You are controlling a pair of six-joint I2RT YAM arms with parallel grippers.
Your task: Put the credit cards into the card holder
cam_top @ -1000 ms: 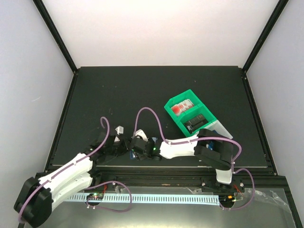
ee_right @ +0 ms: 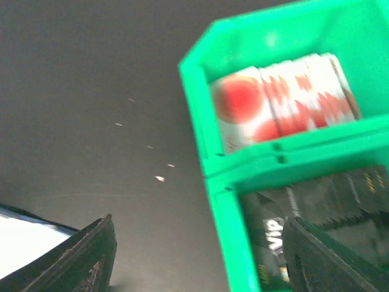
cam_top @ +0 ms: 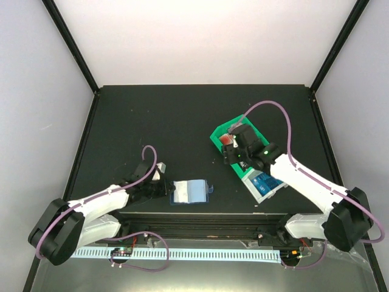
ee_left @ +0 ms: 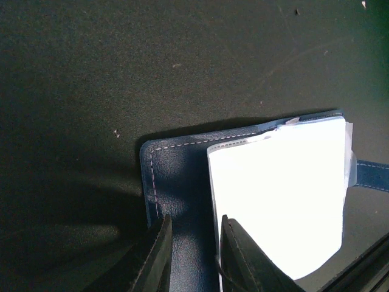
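The blue card holder (cam_top: 198,191) lies spread open near the table's front edge, a white sleeve page (ee_left: 282,194) covering much of its inside in the left wrist view. My left gripper is at its left edge, fingers closed about the blue strip beside the page. My right gripper is over the green box, its fingers apart and nothing between them. Red-and-white cards (ee_right: 285,100) stand in one compartment of the green box (ee_right: 194,109); black cards (ee_right: 328,207) are in the other, partly behind a right finger.
A white tray (cam_top: 257,194) with blue cards (cam_top: 265,182) adjoins the green box on its near side. The table's middle and back left are bare. The right forearm crosses above the tray.
My right gripper has gone from over the card holder to above the green box, up and to the right, uncovering the holder. The left gripper has shifted slightly right.
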